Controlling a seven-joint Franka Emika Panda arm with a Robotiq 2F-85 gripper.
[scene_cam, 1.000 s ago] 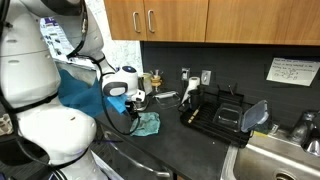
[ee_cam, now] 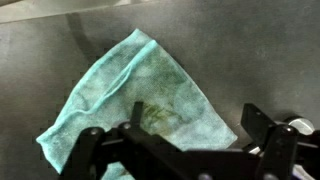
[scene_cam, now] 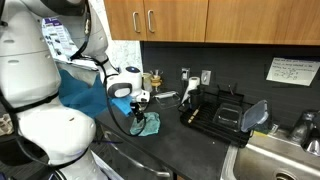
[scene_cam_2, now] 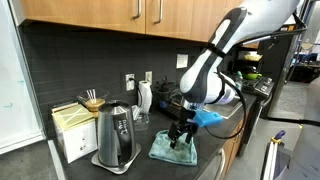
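A light green cloth lies spread flat, with a fold along one side, on the dark counter. In the first exterior view the cloth is just in front of the white arm, and the second exterior view shows the cloth right of the kettle. My gripper hangs low over it, pointing down. Black fingers stand wide apart at the bottom of the wrist view, nothing held between them. Whether they touch the cloth cannot be told.
A steel kettle and a white box with a pale yellow top stand near the cloth. Farther along are a black dish rack and a sink. Bare counter lies between cloth and sink.
My gripper has shifted slightly right over the cloth. The cloth looks to be in much the same place.
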